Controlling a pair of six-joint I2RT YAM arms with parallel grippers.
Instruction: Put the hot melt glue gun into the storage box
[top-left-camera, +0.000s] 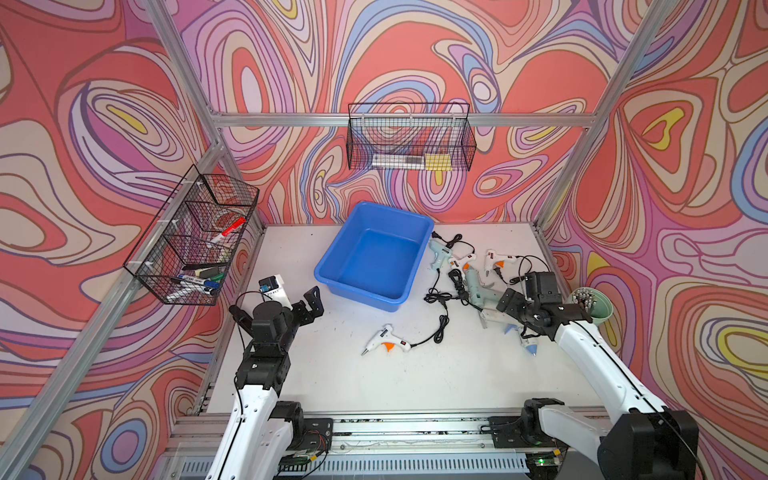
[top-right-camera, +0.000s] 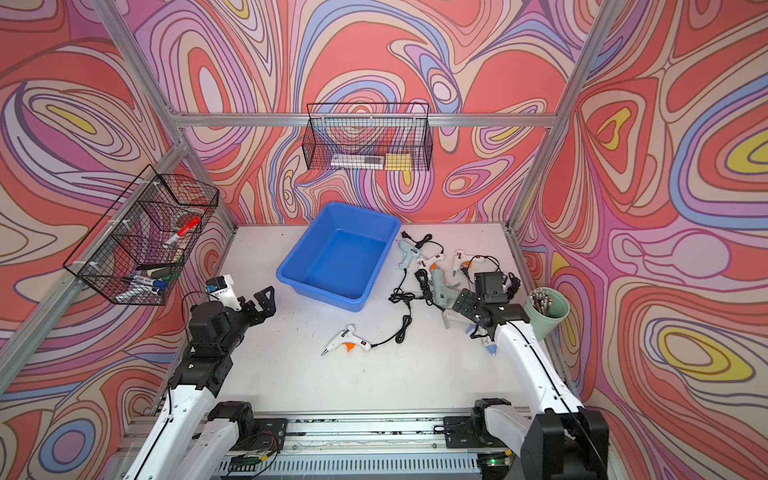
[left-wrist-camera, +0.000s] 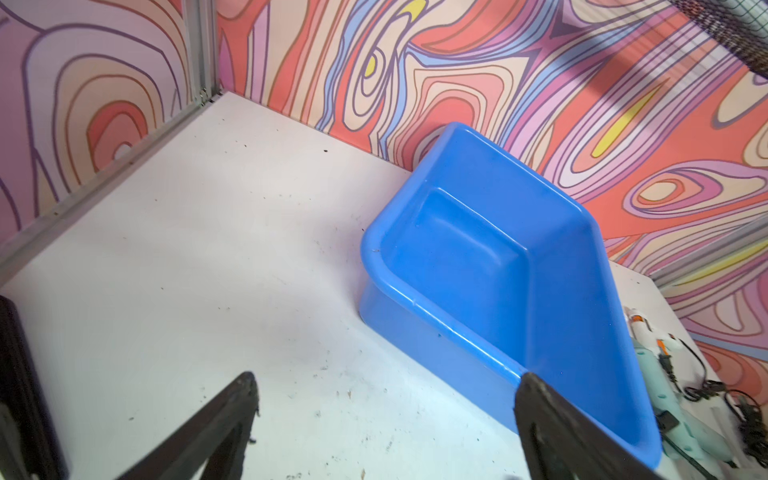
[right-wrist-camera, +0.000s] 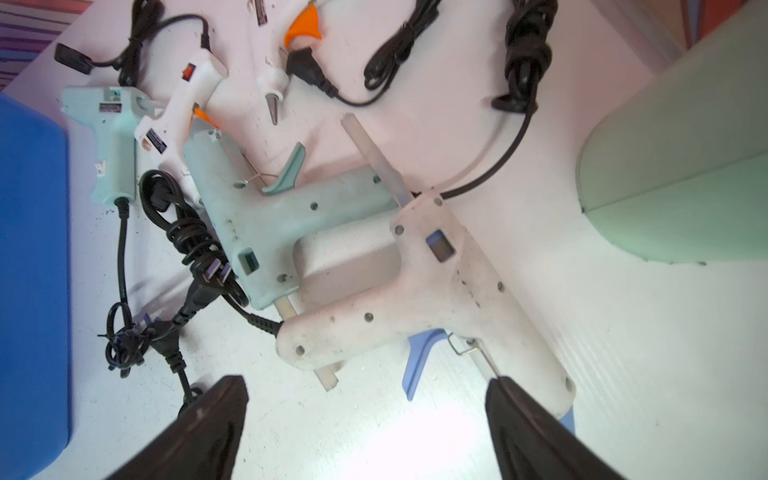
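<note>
An empty blue box (top-left-camera: 373, 260) sits at the back middle of the white table. A white glue gun with orange trigger (top-left-camera: 386, 340) lies alone in front of it. More glue guns are bunched right of the box: mint ones (right-wrist-camera: 240, 224), a large white one (right-wrist-camera: 472, 304) and smaller white ones (right-wrist-camera: 172, 120), with tangled black cords. My right gripper hangs open over this bunch, nothing between its fingers. My left gripper is open at the left, over bare table and facing the box.
A green pot (top-right-camera: 546, 320) of small items stands at the right edge. Wire baskets with pens (top-left-camera: 192, 248) hang on the left, another (top-left-camera: 411, 144) at the back. The table's left and front are mostly clear.
</note>
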